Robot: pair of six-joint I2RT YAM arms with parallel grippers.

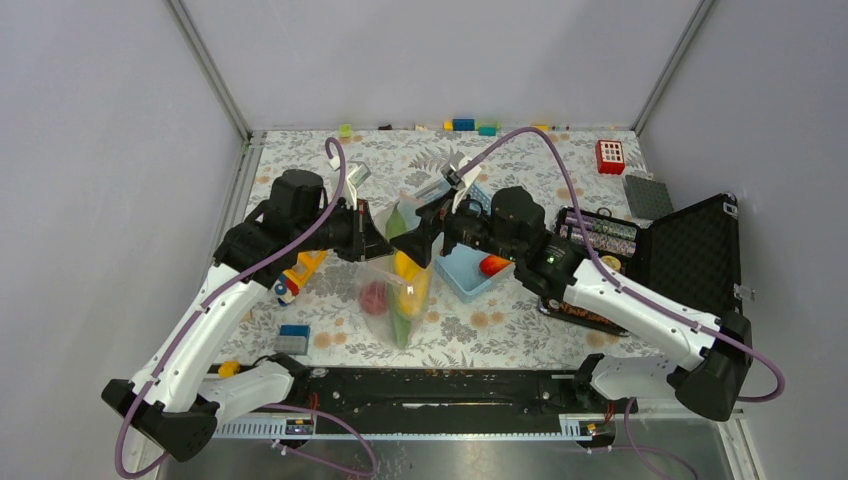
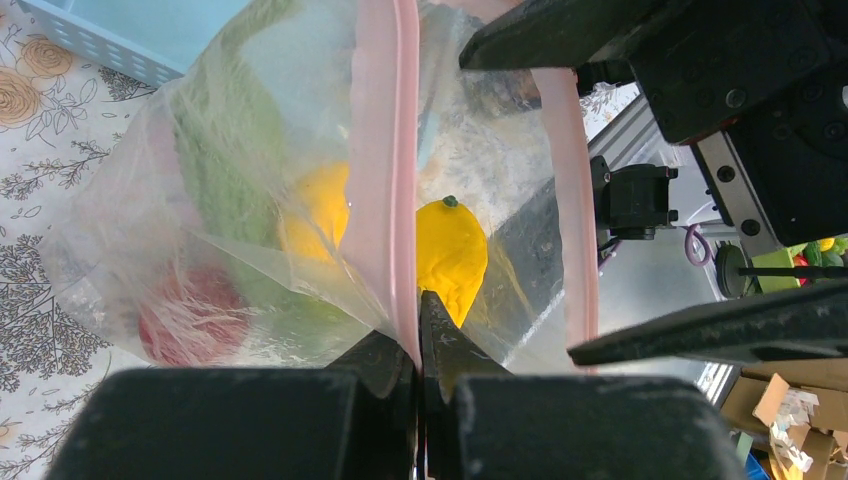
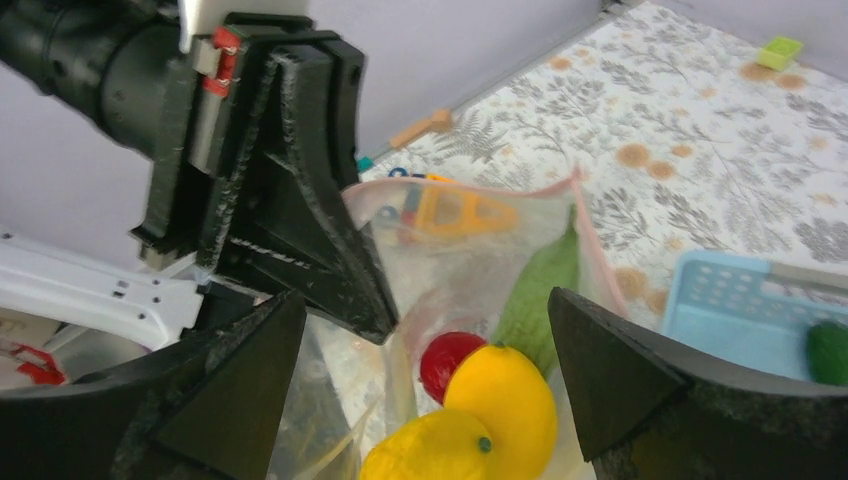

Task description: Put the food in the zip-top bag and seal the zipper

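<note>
The zip top bag (image 1: pixel 375 320) stands upright holding a red item (image 1: pixel 372 296), a green vegetable (image 3: pixel 535 290) and yellow items (image 3: pixel 500 410). My left gripper is shut on the bag's pink zipper rim, seen in its wrist view. My right gripper is open above the bag's mouth, its two fingers either side of the opening, with the yellow food below between them in the bag.
A blue basket (image 1: pixel 460 275) with a red-orange item (image 1: pixel 494 265) and a green item (image 3: pixel 830 350) sits right of the bag. An open black case (image 1: pixel 690 260) is at the right; toys lie at left.
</note>
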